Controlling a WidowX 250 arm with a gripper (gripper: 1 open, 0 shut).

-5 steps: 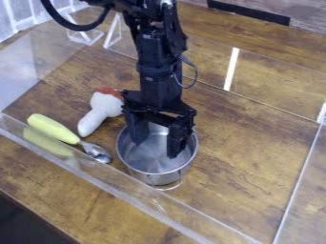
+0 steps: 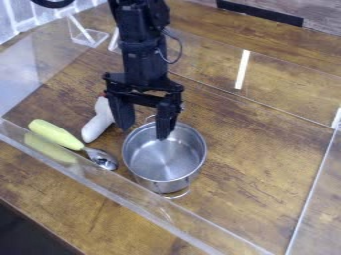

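The black gripper hangs open over the back rim of a steel pot, a little above it and toward its back left. The pot stands on the wooden table, its inside looking empty. A white object lies left of the gripper, partly behind it. A metal spoon with a thick pale yellow handle lies to the left of the pot.
Clear plastic walls run along the front left and right of the work area. The wooden table is bare to the right and behind. A black strip lies at the far back.
The gripper has risen and moved back and slightly left, out of the pot, uncovering more of its inside. The objects on the table have not visibly moved.
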